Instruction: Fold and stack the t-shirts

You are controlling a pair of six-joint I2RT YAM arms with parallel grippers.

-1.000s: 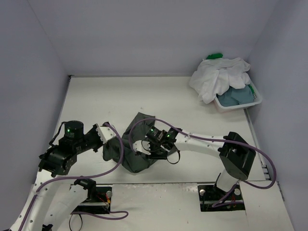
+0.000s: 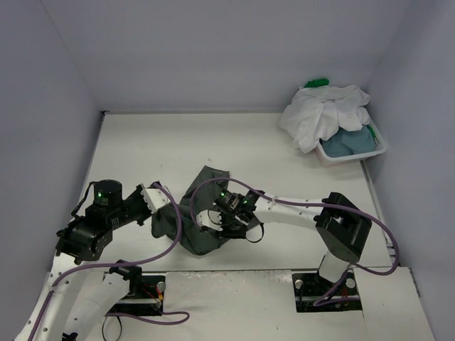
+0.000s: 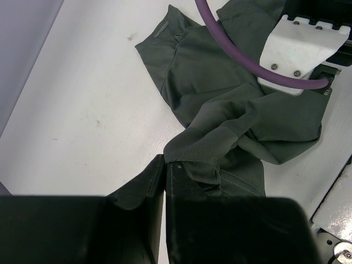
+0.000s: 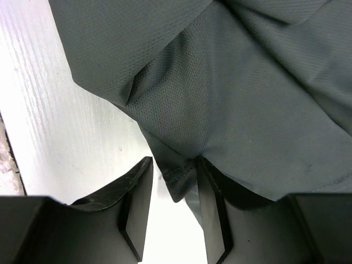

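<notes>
A dark grey-green t-shirt (image 2: 195,241) lies crumpled near the front of the white table, spreading up toward the middle. My left gripper is shut at the shirt's left part, with folds of fabric right at its fingertips; whether any is pinched between them is hard to see. My right gripper stands open low over the shirt's edge, its fingertips at a small folded corner of cloth (image 4: 173,181). In the top view both wrists partly hide the shirt.
A white bin (image 2: 373,149) at the back right holds white cloth (image 2: 320,114) and teal cloth (image 2: 348,142), with a green item behind. The back and left of the table (image 2: 156,138) are otherwise clear. The table's front edge is just below the shirt.
The right arm has shifted very slightly near the shirt. The left arm has moved a tiny bit down in the top view; the shirt looks much the same.
</notes>
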